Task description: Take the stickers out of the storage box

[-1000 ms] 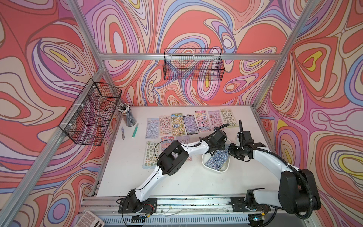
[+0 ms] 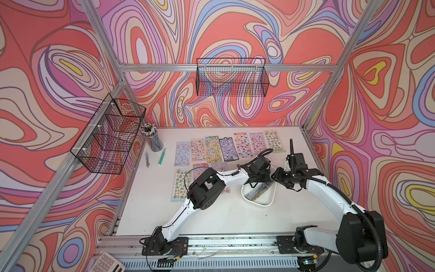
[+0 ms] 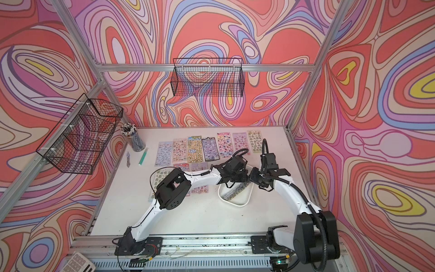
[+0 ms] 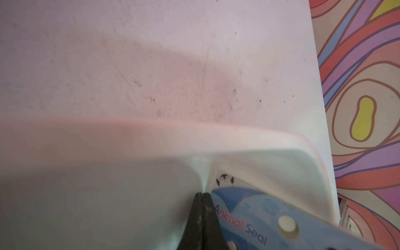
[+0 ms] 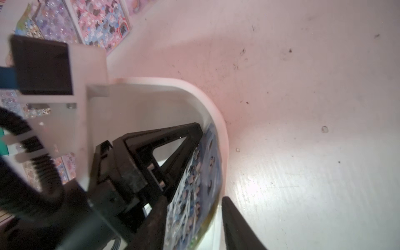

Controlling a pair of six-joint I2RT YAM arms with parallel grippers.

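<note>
The white storage box holds a blue "Animal Seal" sticker sheet, standing tilted along its right wall in the right wrist view. My left gripper is shut and inside the box, its tips touching or very close to the sheet's edge; I cannot tell if anything is pinched. My right gripper is open over the box's right rim, with the sheet's edge between or just beneath its fingers. Other sticker sheets lie in rows on the table behind and left of the box.
A cup of pens, a green strip and a small slim item stand or lie at the left. Wire baskets hang on the frame. The table is clear right and in front of the box.
The sheet in the box has tipped up toward the right wall, showing as a narrower band. My right gripper has shifted slightly up, and the left arm has hardly moved.
</note>
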